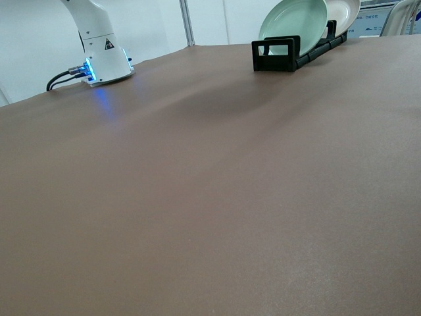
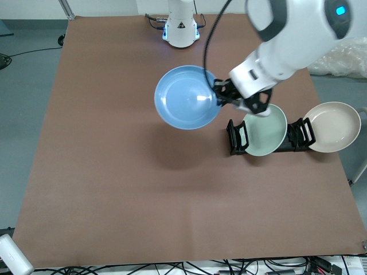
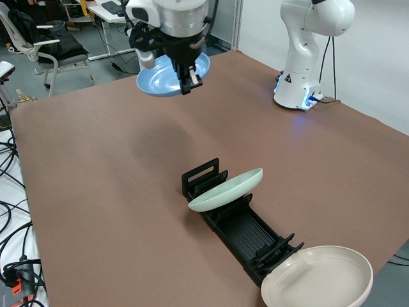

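Observation:
A light blue plate (image 2: pixel 180 100) is held in the air by my gripper (image 2: pixel 221 91) in the camera left view, its fingers at the plate's right edge. In the camera right view the blue plate (image 3: pixel 156 80) hangs under the gripper (image 3: pixel 189 78). A black dish rack (image 2: pixel 235 137) holds a mint green plate (image 2: pixel 264 132) and a cream plate (image 2: pixel 332 126), the mint one toward the left end, the cream one at the right end. In the camera top view the rack (image 1: pixel 276 62) shows both plates upright; the blue plate is out of view there.
My white arm base (image 2: pixel 180 28) stands at the back of the brown table (image 2: pixel 143 183). The front and left of the table are clear. Cables lie along the front edge, off the tabletop.

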